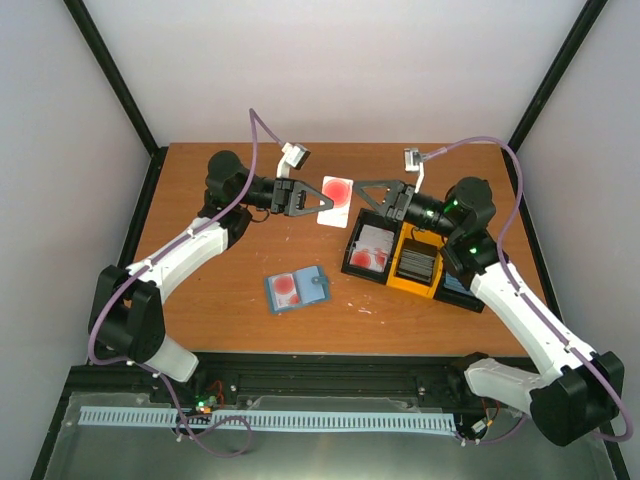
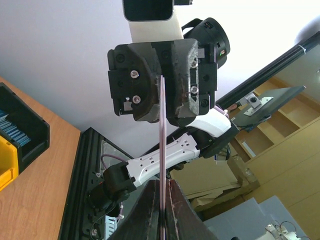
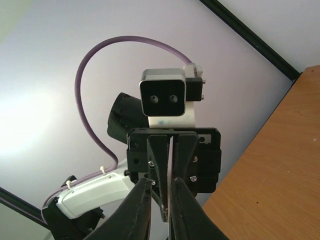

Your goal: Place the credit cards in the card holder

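Note:
A white card with red circles point(image 1: 336, 192) is held upright above the table, seen flat in the top view and edge-on in both wrist views. My left gripper is shut on it. From the right comes my right gripper, its fingers parted. The card's free edge appears to reach between those fingers, closer to one of them; whether it touches is unclear. On the table below lies a blue card holder point(image 1: 313, 287), spread open, with a similar card point(image 1: 285, 290) on its left half.
A black box point(image 1: 347, 262) with more red-and-white cards stands right of the holder. Beside it are a yellow box point(image 1: 409, 287) with dark contents and another black box point(image 1: 462, 299), partly under the right arm. The table's left side is clear.

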